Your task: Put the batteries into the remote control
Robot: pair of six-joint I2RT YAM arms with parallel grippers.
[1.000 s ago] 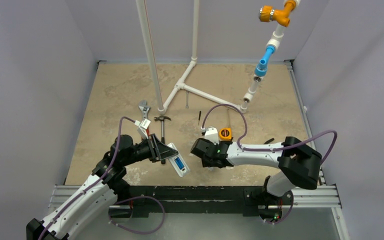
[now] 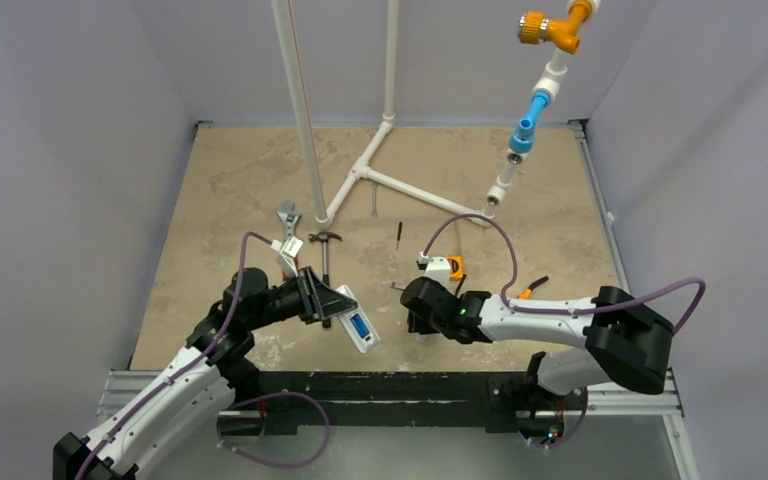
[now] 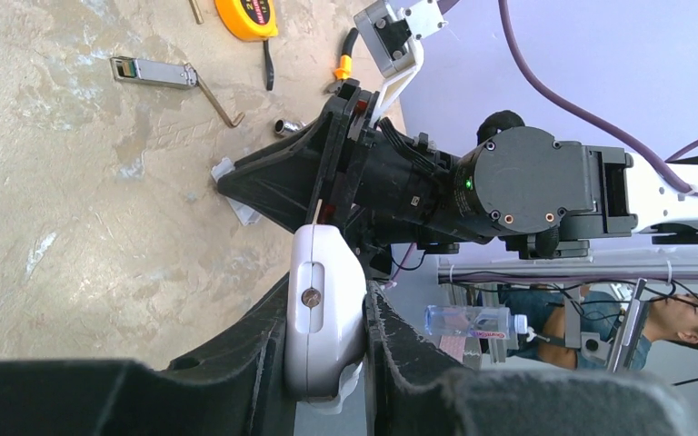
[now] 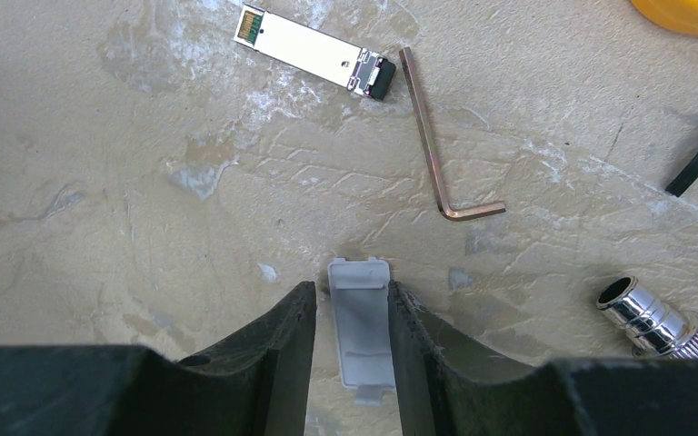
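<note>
The white remote control (image 2: 366, 338) is gripped near one end by my left gripper (image 2: 348, 303), its back turned up in the top view and blue showing in its battery bay. In the left wrist view the remote (image 3: 325, 300) appears end-on between the two black fingers. A grey-white battery cover (image 4: 363, 331) lies flat on the table under my right gripper. Its fingers stand apart, one on each side of the cover, and whether they touch it I cannot tell. Seen from the left wrist, the right arm hides most of the cover (image 3: 242, 212).
Near the cover lie a metal module (image 4: 309, 50), a hex key (image 4: 432, 145) and a chrome socket (image 4: 659, 318). A tape measure (image 2: 455, 267) sits behind the right gripper. A hammer (image 2: 325, 260) lies behind the remote.
My right arm has shifted to the right and a little toward the front edge. The left arm and the remote have stayed in place.
</note>
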